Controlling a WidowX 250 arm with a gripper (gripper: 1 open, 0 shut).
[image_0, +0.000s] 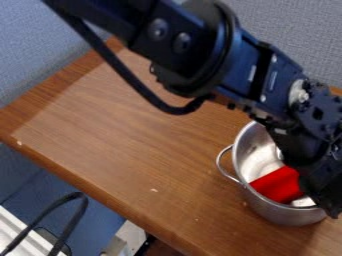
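A metal pot with side handles sits on the wooden table at the right. A red block lies inside it, with some white showing around it. My black arm reaches down from the top, and my gripper is at the pot's right part, partly over it and the red block. Its fingertips are dark and partly hidden, so how the fingers stand is unclear.
The wooden table is clear across its middle and left. Grey-blue padded walls line the back and left. Cables and white hardware lie below the table's front left edge.
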